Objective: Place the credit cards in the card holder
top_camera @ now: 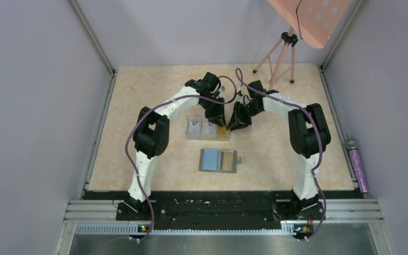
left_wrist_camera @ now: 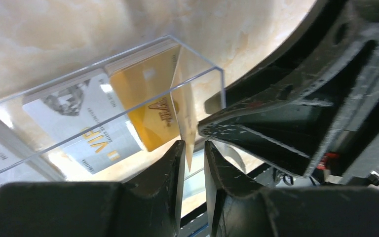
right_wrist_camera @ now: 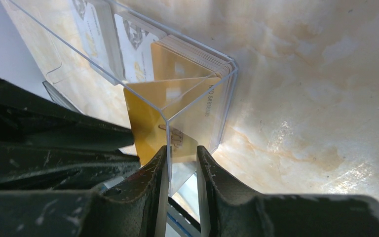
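In the top view a clear box (top_camera: 207, 139) with stacks of cards stands mid-table. One gold card (left_wrist_camera: 190, 108) is tilted up on edge at the box's right end, beside the flat gold stack (left_wrist_camera: 150, 96). My left gripper is part open, its fingers either side of the raised card's near edge with a gap showing. At the box's right corner, my right gripper is shut on the clear wall (right_wrist_camera: 169, 133). The same raised gold card (right_wrist_camera: 143, 106) leans inside that corner. The grey card holder (top_camera: 235, 166) lies in front of the box.
White cards (left_wrist_camera: 86, 121) lie in the box's other sections. Both grippers are close together at the box's right end. Table surface (top_camera: 276, 164) is clear at the front right. A tripod (top_camera: 284, 53) stands at the back right.
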